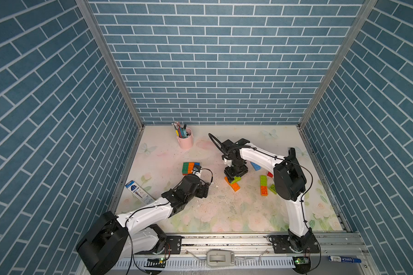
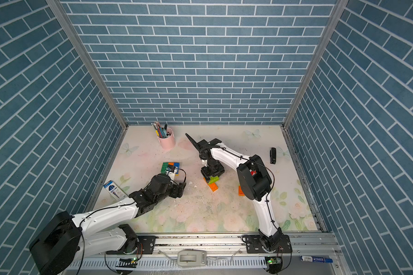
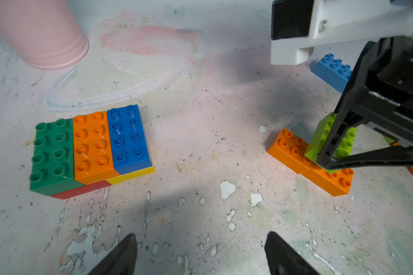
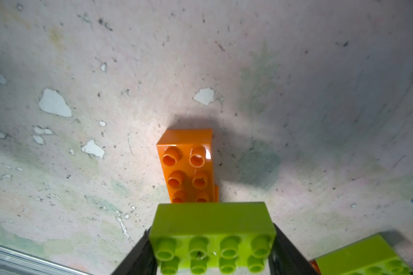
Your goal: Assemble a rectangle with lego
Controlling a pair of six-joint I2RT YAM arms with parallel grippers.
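Observation:
In the left wrist view, my left gripper hovers over bare table, its fingers parted and nothing between them. To its left lies a flat block of Lego: green (image 3: 52, 155), orange (image 3: 91, 146) and blue (image 3: 128, 137) bricks side by side above a red brick (image 3: 82, 188) and a yellow brick (image 3: 132, 175). My right gripper is open, with its fingers at the two ends of a lime green brick (image 4: 211, 220). That brick sits tilted against or on two end-to-end orange bricks (image 3: 328, 181); whether the fingers press it does not show.
Farther right are a lime brick (image 1: 263, 180) in line with an orange one (image 1: 263, 190), another lime brick (image 1: 273, 188), a red one (image 1: 269, 174) and a blue one (image 1: 255, 166). A pink pen cup (image 1: 185, 141) stands behind. The front middle of the table is clear.

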